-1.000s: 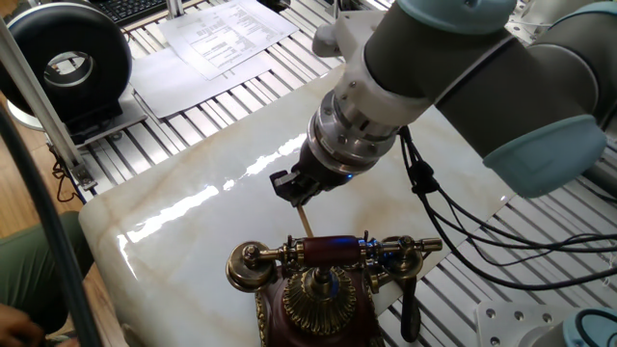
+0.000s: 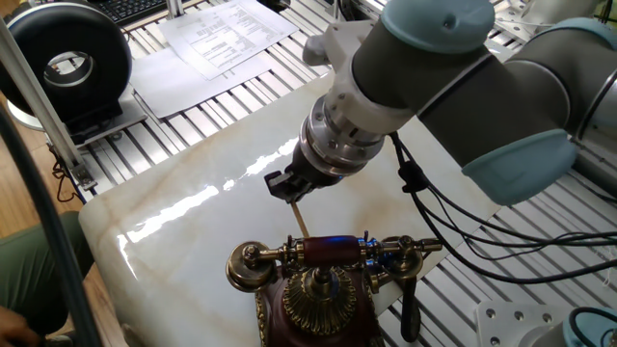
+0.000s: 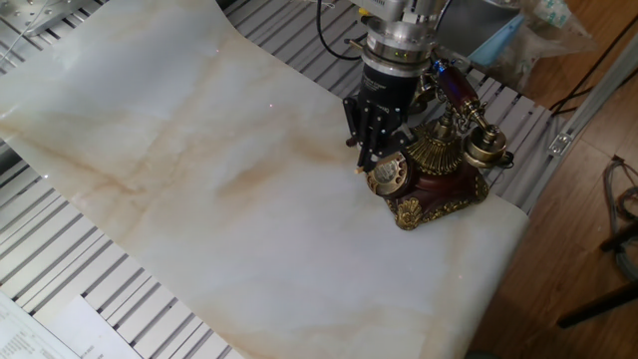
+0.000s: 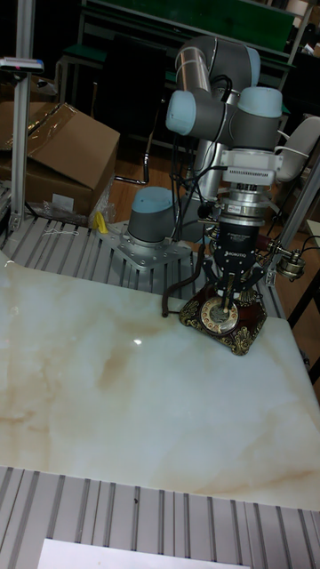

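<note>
An ornate old-style telephone, dark red with gold trim, stands upright on the pale marbled sheet. Its handset rests across the cradle. The round dial faces the open side of the sheet. Right in front of that dial my gripper points downward, shut on a thin wooden stick. The stick's lower end is hidden behind the handset in exterior view 1. Exterior view 3 has the gripper overlapping the dial; whether the stick touches it, I cannot tell.
Glossy marbled sheet lies clear over most of the slatted table. Papers and a black ring-shaped device are at the far side in exterior view 1. Cables hang beside the arm. A cardboard box stands behind the table.
In exterior view 1 the arm and gripper have shifted a little to the left, with the stick still in the fingers. The telephone has stayed put.
</note>
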